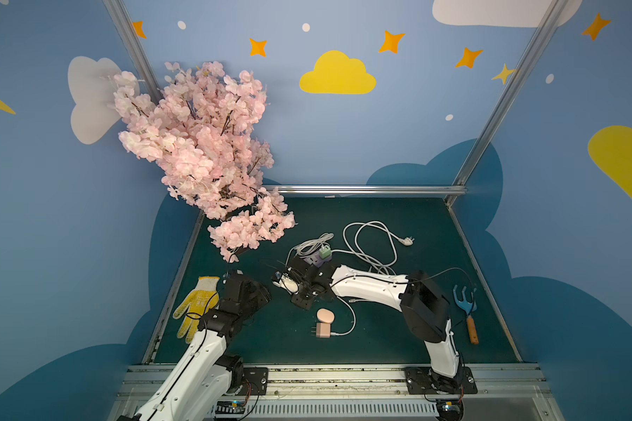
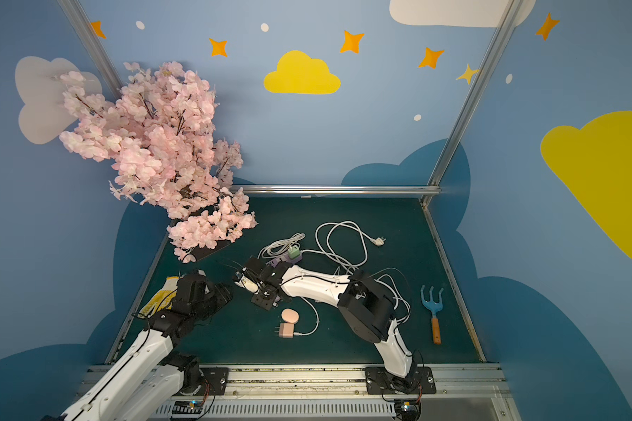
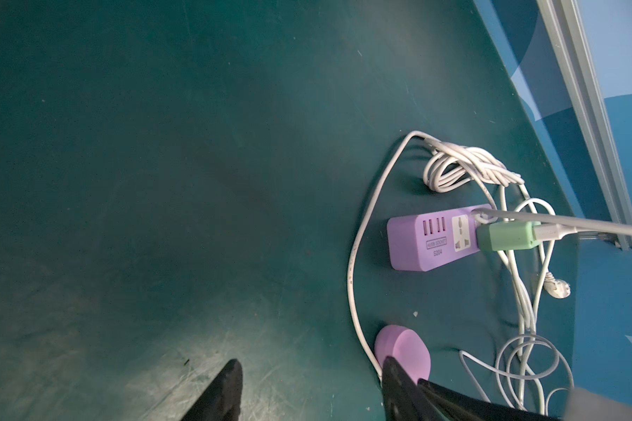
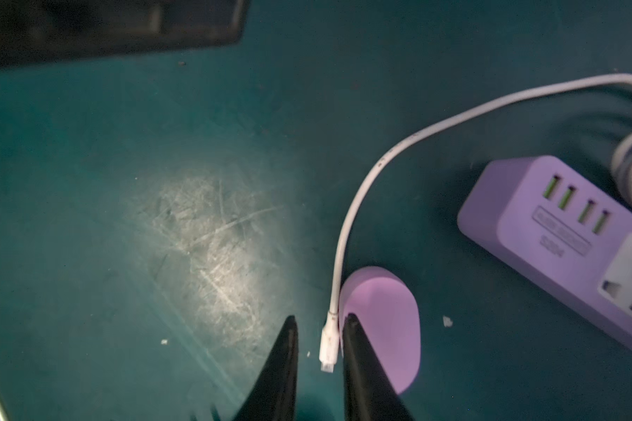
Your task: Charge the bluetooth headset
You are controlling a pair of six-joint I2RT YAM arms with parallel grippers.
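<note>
A purple oval case lies on the table, with a white cable plug against its left side. My right gripper is over them, fingers part open and narrowly apart, the white cable plug visible between them. My left gripper is open at the lower left of the table, empty, with the case beyond its right finger. A purple power strip with USB slots and a green adapter lies behind the case. A peach case and peach charger with a cable lie nearer the front.
Blossom branches stand at the back left, a yellow glove lies left, a blue fork at the right. Loose white cables spread behind and right of the strip. Bare table is beside the strip.
</note>
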